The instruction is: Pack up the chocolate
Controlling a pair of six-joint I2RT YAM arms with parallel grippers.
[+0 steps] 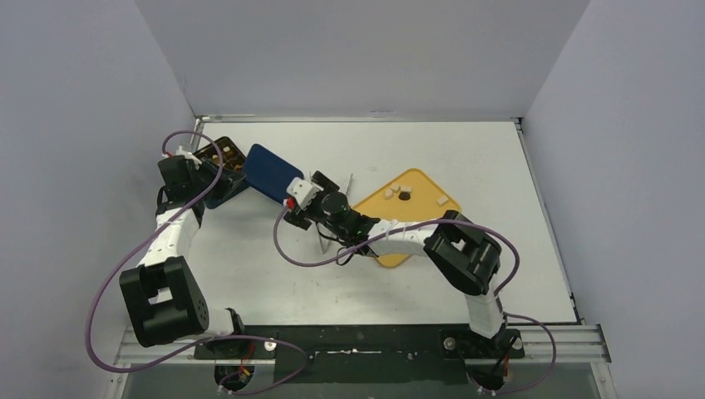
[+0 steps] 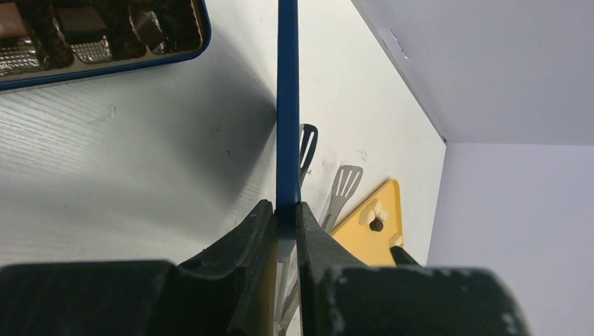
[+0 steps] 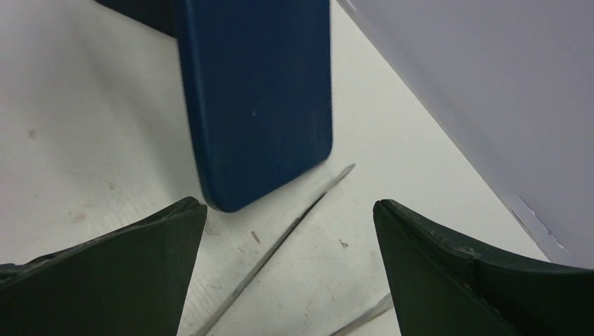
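Observation:
A dark blue lid [image 1: 270, 170] is raised above the table, my left gripper shut on its edge. Under and beside that gripper at the back left lies the dark box [image 1: 224, 150] of chocolates, whose compartments show brown pieces and some foil in the left wrist view [image 2: 84, 35]. My right gripper is open, close to the lid's far end, which hangs just beyond and above its fingertips in the right wrist view with nothing between them.
A yellow tray [image 1: 432, 199] with several pale pieces and a dark one lies to the right, partly under my right arm. Metal spatulas [image 2: 343, 185] lie mid-table. The back right of the table [image 1: 490, 158] is clear; walls border the sides and back.

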